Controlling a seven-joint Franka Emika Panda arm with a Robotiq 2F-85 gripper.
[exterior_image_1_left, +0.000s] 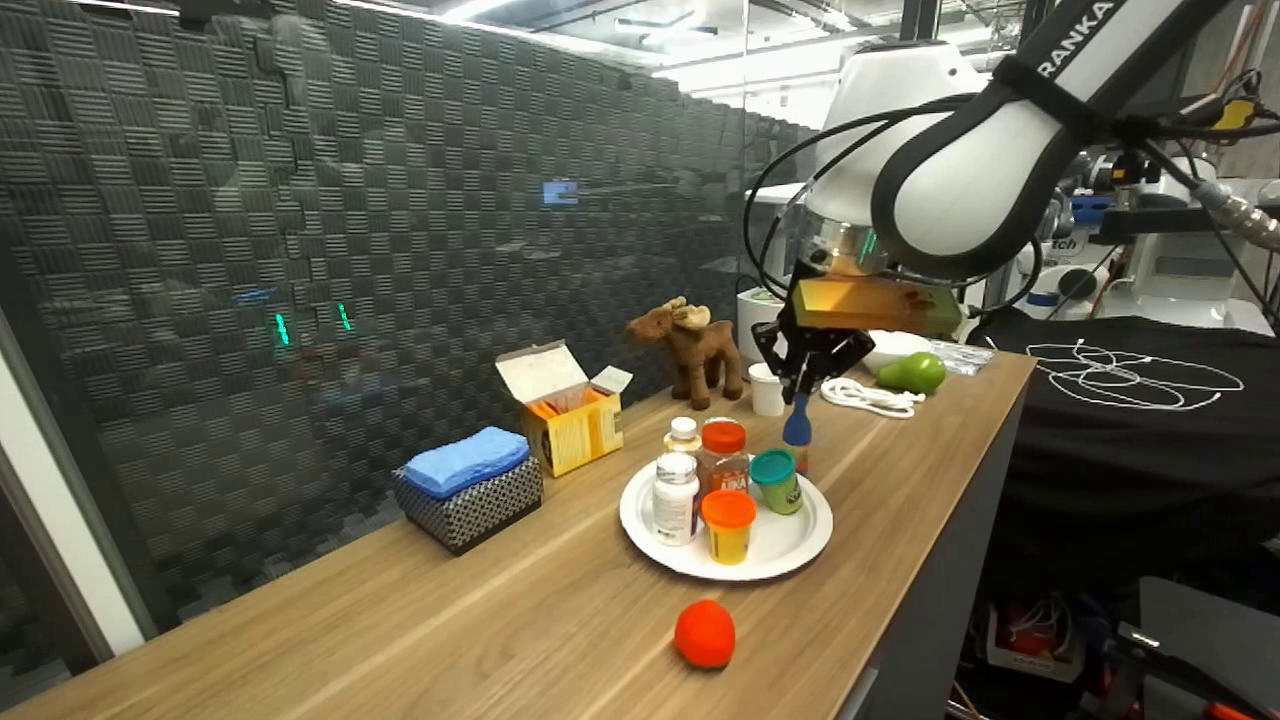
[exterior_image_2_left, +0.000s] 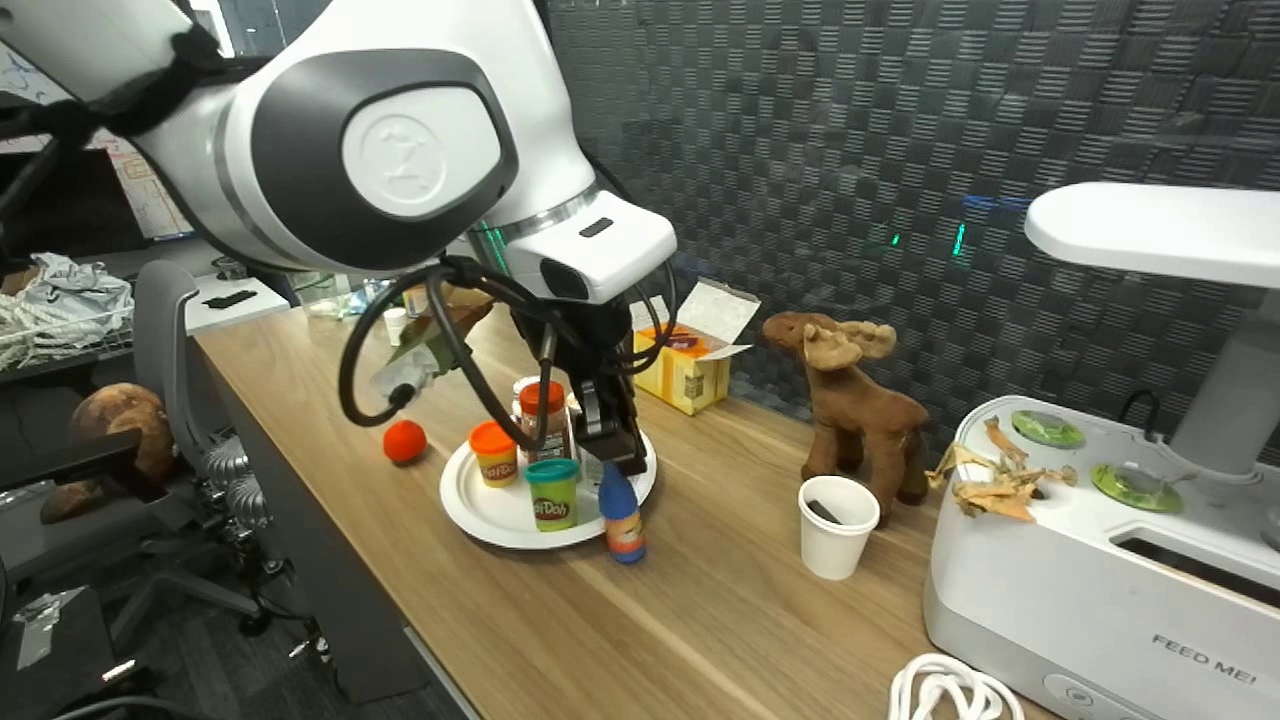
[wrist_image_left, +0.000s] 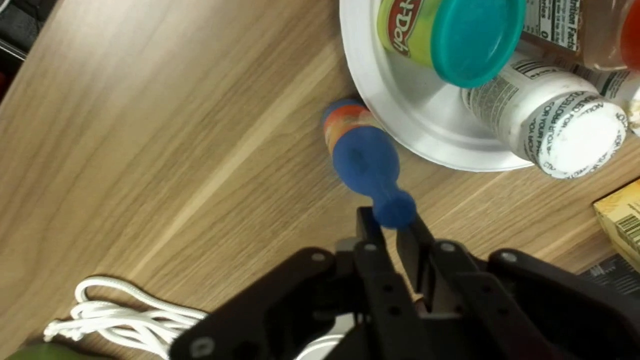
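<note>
A small blue bottle (wrist_image_left: 367, 159) with an orange label stands on the table, close against the edge of the white plate (wrist_image_left: 414, 129). My gripper points down at its narrow top, one finger on either side. The fingers are close together, with only a slim gap between them; whether they press on the top cannot be told. In exterior view 1 the gripper (exterior_image_1_left: 801, 386) is right at the tip of the bottle (exterior_image_1_left: 798, 426). From exterior view 2, the bottle (exterior_image_2_left: 621, 516) looks upright and on the table.
On the plate are a green Play-Doh tub (exterior_image_1_left: 777, 482), a yellow one (exterior_image_1_left: 728, 528), a red-lidded jar (exterior_image_1_left: 723, 454) and white pill bottles (exterior_image_1_left: 675, 502). A paper cup (exterior_image_2_left: 836, 528) and plush moose (exterior_image_2_left: 854, 402) stand nearby. A red ball (exterior_image_1_left: 704, 634) lies in front.
</note>
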